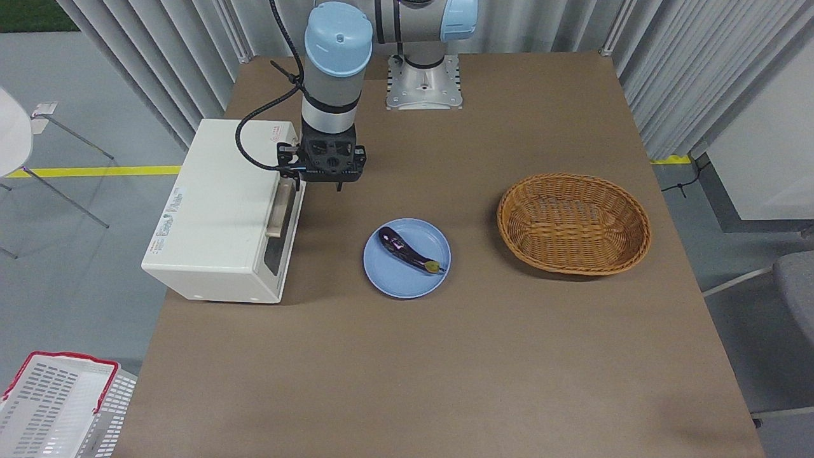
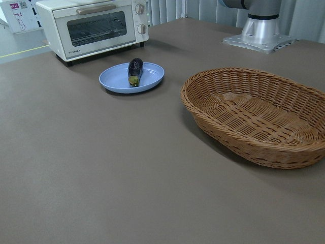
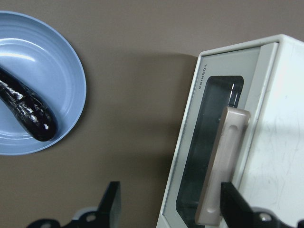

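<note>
The white toaster oven (image 1: 206, 206) sits at the table's left, its door handle (image 3: 221, 166) filling the right of the wrist view. My gripper (image 1: 318, 180) hangs above the oven's front edge, open, with one finger over the lower part of the handle in the wrist view; whether it touches cannot be told. Its fingertips (image 3: 114, 187) are wide apart. A dark eggplant (image 1: 409, 252) lies on a blue plate (image 1: 389, 278) right of the oven.
A wicker basket (image 1: 573, 225) stands right of the plate. The arm's base (image 1: 423, 88) is at the back. The front of the brown table (image 1: 458, 381) is clear. A white crate (image 1: 61, 404) is off the table at lower left.
</note>
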